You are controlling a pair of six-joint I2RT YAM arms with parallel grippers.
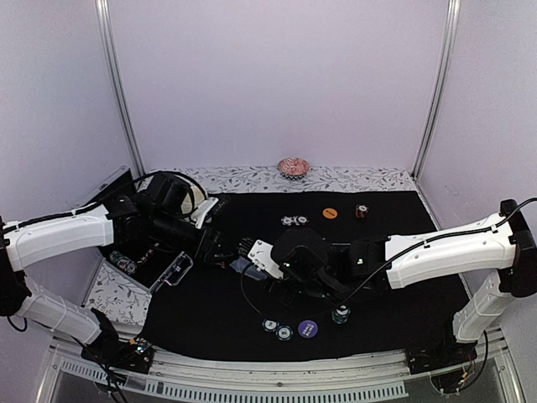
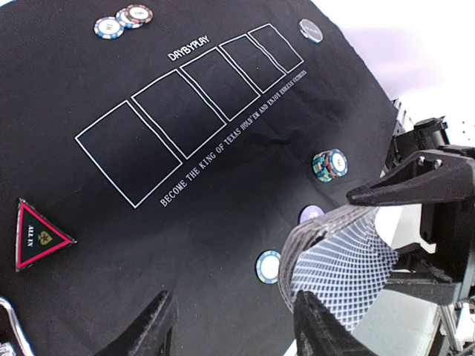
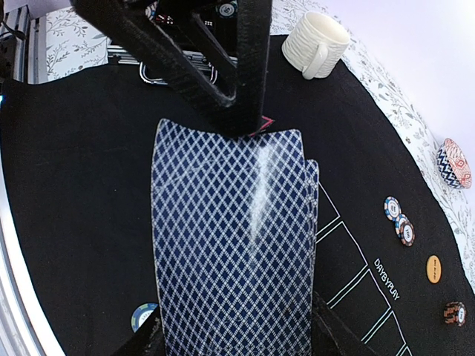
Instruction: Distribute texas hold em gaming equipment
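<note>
A deck of cards with a blue-and-white lattice back (image 3: 234, 237) is gripped by my right gripper, which is shut on it; one or more cards stick out slightly along its right side. In the left wrist view the deck (image 2: 345, 271) stands tilted at the lower right. My left gripper has its fingers apart, with only the black mat showing between them; its right finger overlaps the deck's near corner. In the right wrist view a left finger (image 3: 237, 89) hangs at the deck's far end; whether it touches cannot be told.
The mat carries printed card outlines (image 2: 182, 111), a triangular all-in marker (image 2: 41, 237), small chip groups (image 1: 294, 220), an orange disc (image 1: 330, 213), a purple disc (image 1: 308, 328) and a chip stack (image 1: 341, 314). A white mug (image 3: 317, 44) and patterned bowl (image 1: 294, 167) stand behind.
</note>
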